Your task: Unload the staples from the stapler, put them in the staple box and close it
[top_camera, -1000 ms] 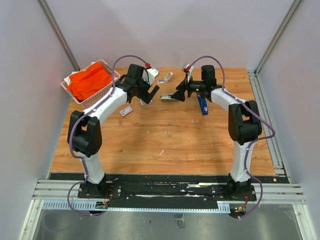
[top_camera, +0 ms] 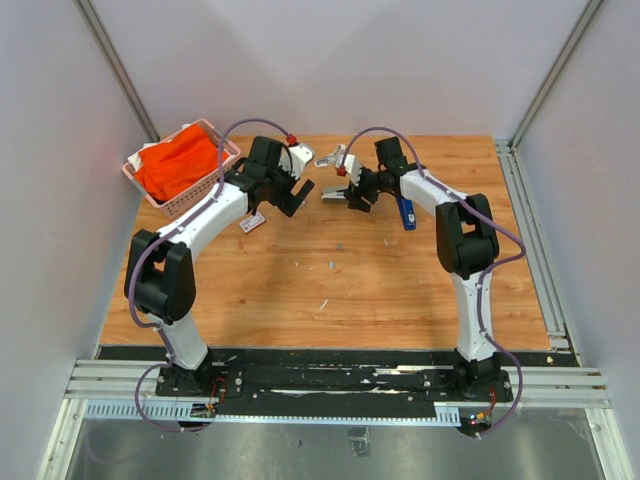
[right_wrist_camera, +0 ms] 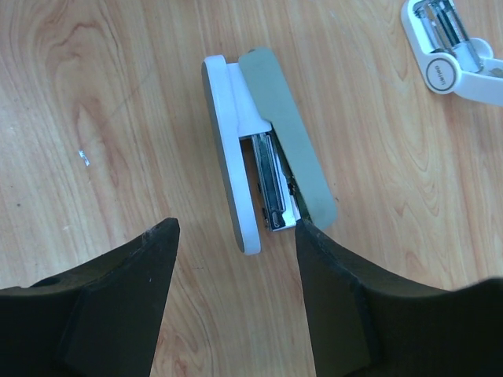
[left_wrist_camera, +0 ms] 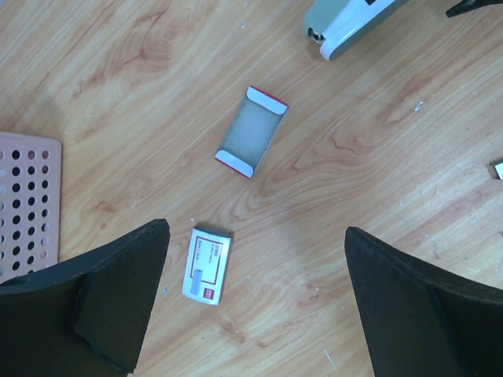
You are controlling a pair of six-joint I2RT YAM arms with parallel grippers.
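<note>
The grey-and-white stapler [top_camera: 335, 194] lies near the back middle; in the right wrist view the stapler [right_wrist_camera: 234, 157] has its dark magazine channel exposed between its white and grey sides. My right gripper is just over its near end, fingers apart, nothing seen between them but the stapler below. My left gripper stands open left of the stapler, above an empty grey tray [left_wrist_camera: 250, 133] and a small labelled box [left_wrist_camera: 204, 267].
A white device [right_wrist_camera: 444, 63] lies behind the stapler. A basket [top_camera: 185, 205] with orange cloth is at back left; a blue box [top_camera: 408, 218] at right. Small bits are scattered on the otherwise clear front table.
My right gripper has moved left and down to the stapler. My left gripper has shifted slightly toward the front and left.
</note>
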